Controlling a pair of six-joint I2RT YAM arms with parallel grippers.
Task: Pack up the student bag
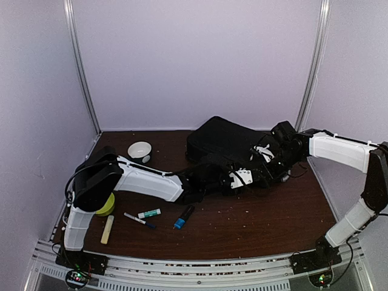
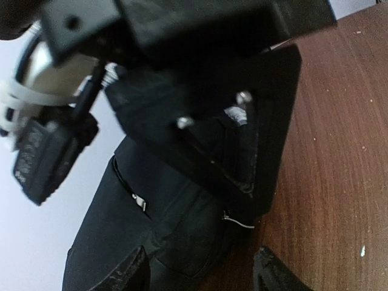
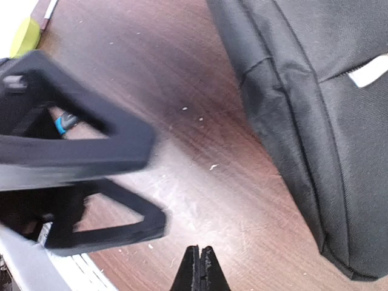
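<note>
The black bag (image 1: 221, 134) lies at the back right of the table, partly covered by both arms. A silver zipper pull (image 2: 139, 202) shows on it in the left wrist view, and a pale pull tab (image 3: 368, 71) at the right of the right wrist view. My right gripper is shut with nothing between its fingers, over bare table beside the bag; the tab is well outside them. My left gripper stands open, its fingers (image 2: 134, 274) apart, near the bag's front side and empty.
The two grippers are very close together. To the left lie a white bowl (image 1: 140, 150), a green bowl (image 1: 107, 205), a yellow stick (image 1: 107, 230), a pen (image 1: 139, 220), a green-and-white tube (image 1: 149, 213) and a black-and-blue marker (image 1: 183, 217). The front right table is clear.
</note>
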